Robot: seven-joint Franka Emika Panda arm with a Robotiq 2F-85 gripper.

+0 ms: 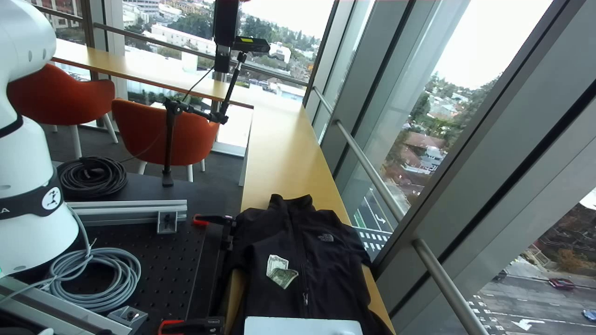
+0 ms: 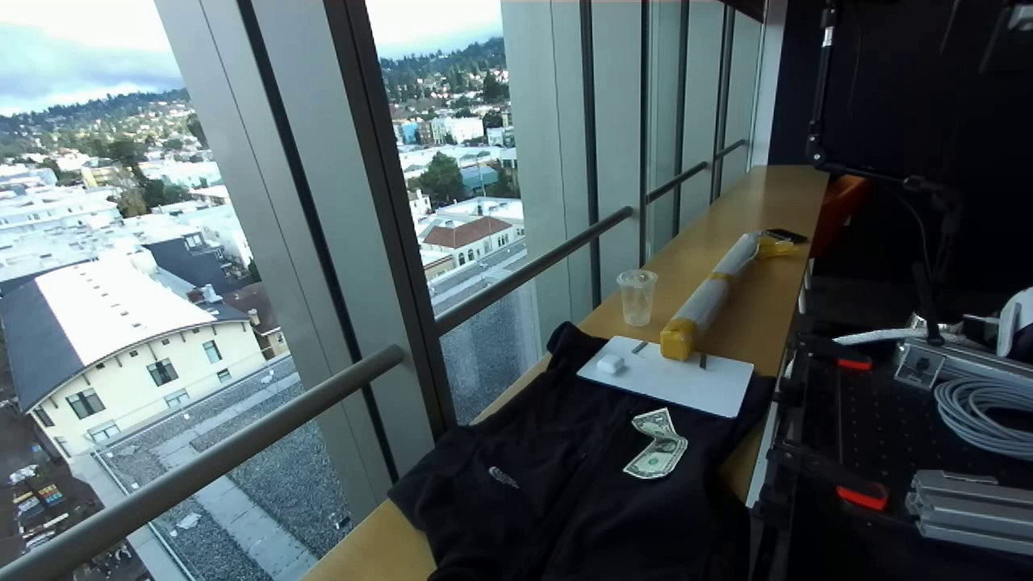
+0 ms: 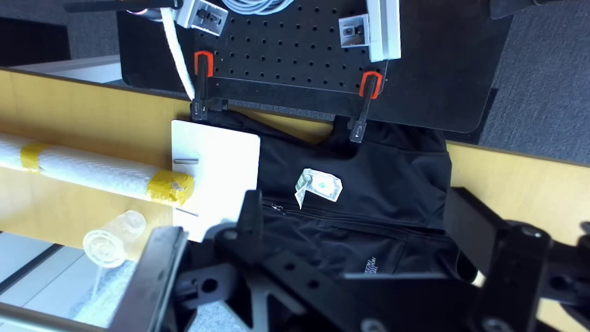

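A creased, partly folded dollar bill lies on the black jacket. The other exterior view also shows the bill, resting on the dark cloth near the white board. From above, the wrist view has the bill on the jacket, between the clamps and the zipper. My gripper stands open, its fingers wide apart and nothing held between them. It hangs above the jacket. Neither exterior view shows the gripper clearly.
A white board carries one end of a wrapped roll. Nearby is a clear plastic cup; a small white object sits on the board. Two red-tipped clamps grip the table edge. A metal railing runs along the windows.
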